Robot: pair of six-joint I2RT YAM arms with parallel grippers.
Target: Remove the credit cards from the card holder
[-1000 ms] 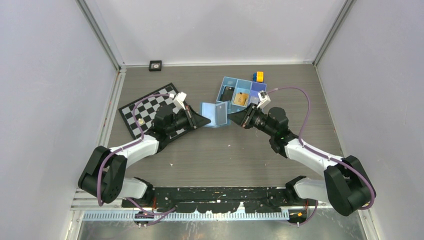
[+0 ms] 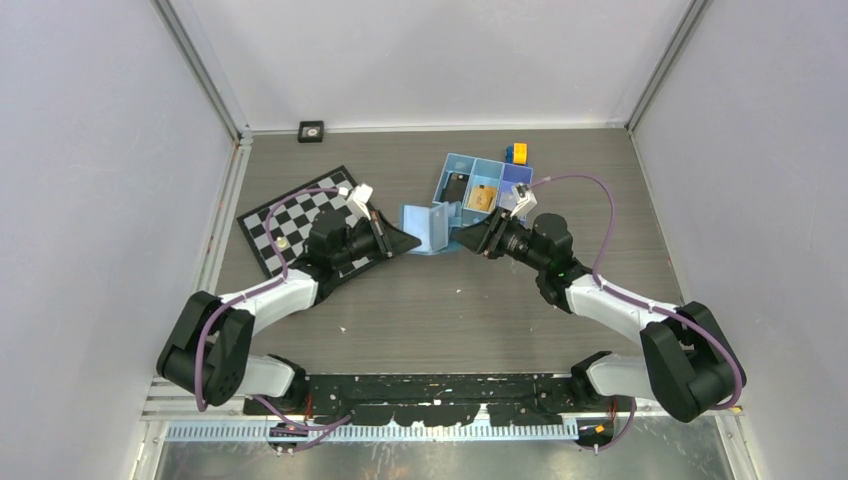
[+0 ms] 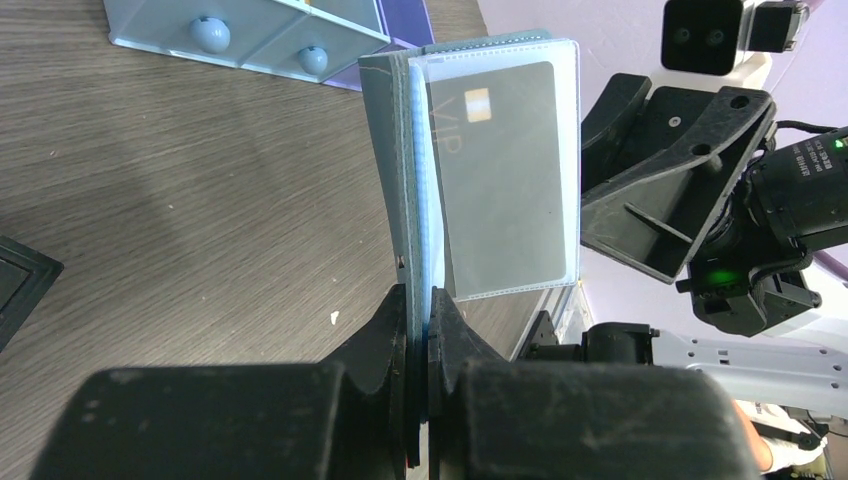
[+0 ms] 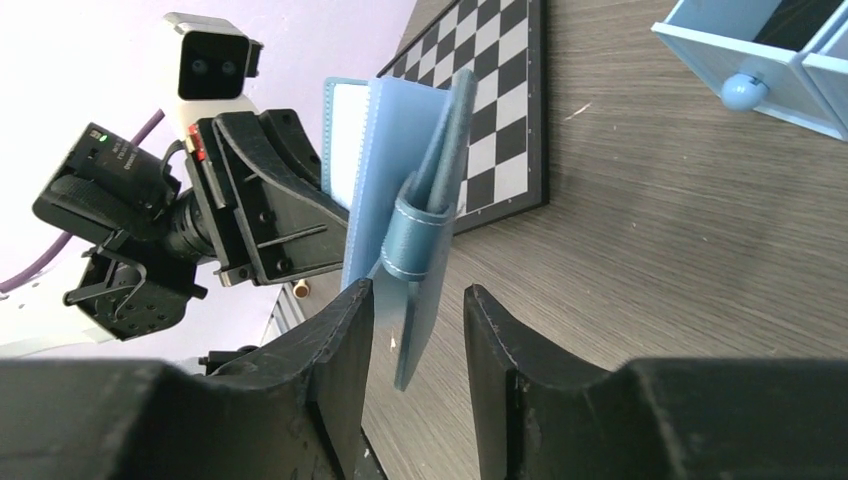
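Observation:
My left gripper is shut on the light-blue card holder, which it holds up over the table with its leaves spread. A grey card with a chip shows through a clear pocket in the left wrist view. My right gripper is part open at the holder's right side. In the right wrist view, the holder's edge and strap appear in front of the gap between the right fingers; whether they touch is unclear.
Behind the grippers stands a blue compartment box with a black card and a yellowish card. A chessboard lies at left, partly under the left arm. A blue-and-yellow object sits at the back. The front tabletop is clear.
My right gripper has moved slightly left toward the holder. The holder's right leaf has shifted and looks narrower from above. The left arm stayed put.

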